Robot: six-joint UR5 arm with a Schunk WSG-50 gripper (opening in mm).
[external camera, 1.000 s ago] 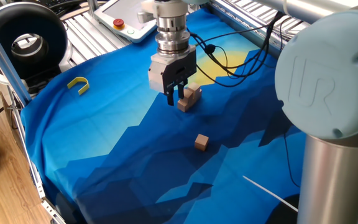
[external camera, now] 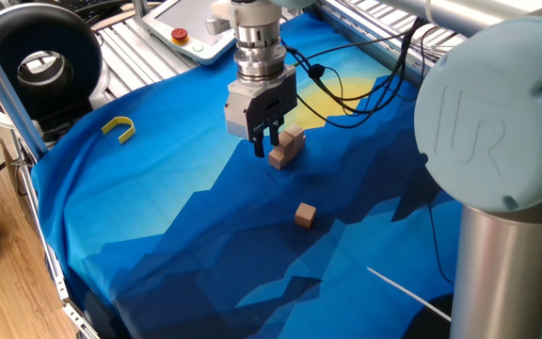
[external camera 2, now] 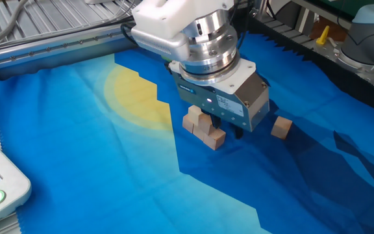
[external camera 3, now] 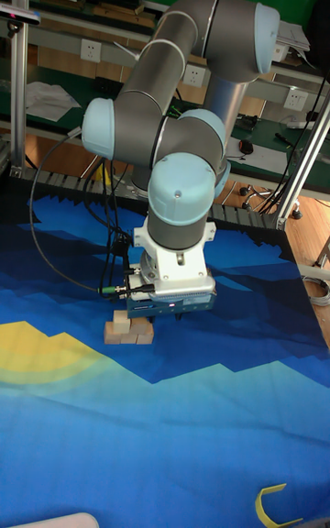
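Observation:
A small pile of wooden blocks stands on the blue cloth, a row below with at least one block on top. In the second exterior view the same pile is partly hidden behind the gripper housing. My gripper points down right beside it, its two dark fingers apart with nothing seen between them. Whether a finger touches the pile, I cannot tell. A single wooden cube lies apart from the pile, as the second exterior view also shows for this cube. In the third exterior view the fingers are hidden.
A yellow curved piece lies near the cloth's edge. A thin white rod lies near the arm's base. Loose cables hang behind the gripper. A control pendant sits past the cloth. Much of the cloth is bare.
Over the last second the gripper and its cables have shifted very slightly. The blocks and the lone cube stay where they were. Compared with about a second ago, almost nothing visibly differs.

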